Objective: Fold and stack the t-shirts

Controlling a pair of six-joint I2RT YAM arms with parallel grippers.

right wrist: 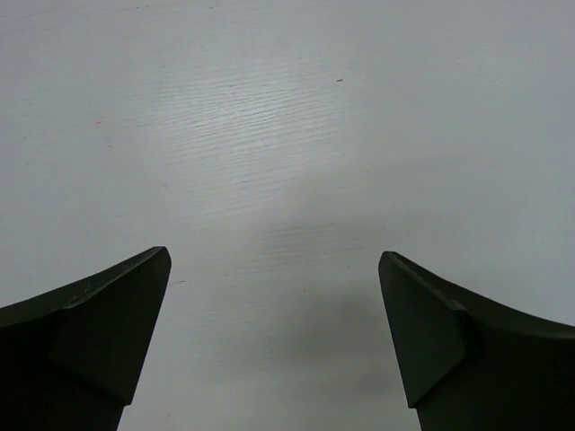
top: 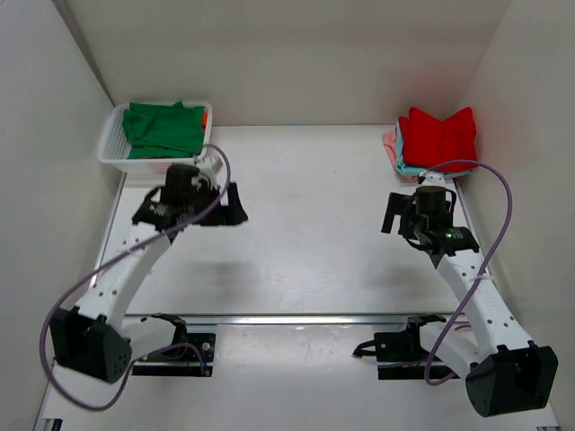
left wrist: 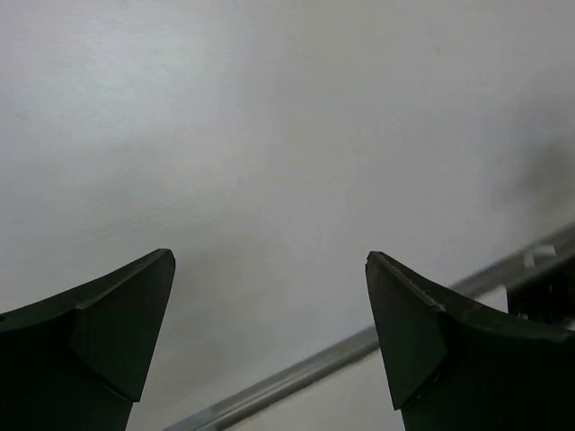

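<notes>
In the top view, green t-shirts (top: 162, 135) lie in a white basket (top: 114, 144) at the back left, with a bit of red showing at their right. At the back right, a red t-shirt (top: 436, 136) rests on light blue and pink cloth. My left gripper (top: 225, 206) is over the table just in front of the basket, open and empty; in the left wrist view its fingers (left wrist: 99, 332) are wide apart over bare surface. My right gripper (top: 395, 211) is open over the right side of the table, nothing between its fingers.
The middle of the white table (top: 305, 233) is clear. Walls close in the back and both sides. A metal rail (top: 287, 320) runs along the front edge.
</notes>
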